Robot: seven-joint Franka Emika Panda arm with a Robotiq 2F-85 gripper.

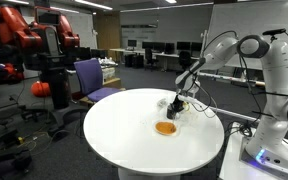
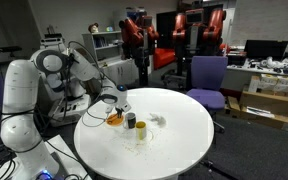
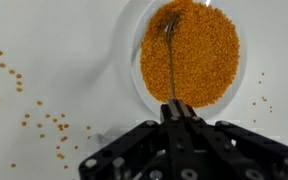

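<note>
A white round dish of orange grains fills the upper middle of the wrist view. It also shows on the table as an orange patch in exterior view 1 and as a small orange dish in exterior view 2. A metal utensil, fork- or spoon-like, reaches from my fingertips across the dish, its head lying on the grains near the upper rim. My gripper is shut, with the utensil's thin handle seeming to run between its fingers at the dish's near edge.
Loose grains are scattered on the white table, mostly left of the dish in the wrist view. A yellow cup and a grey cup stand close by. Much of the tabletop is clear.
</note>
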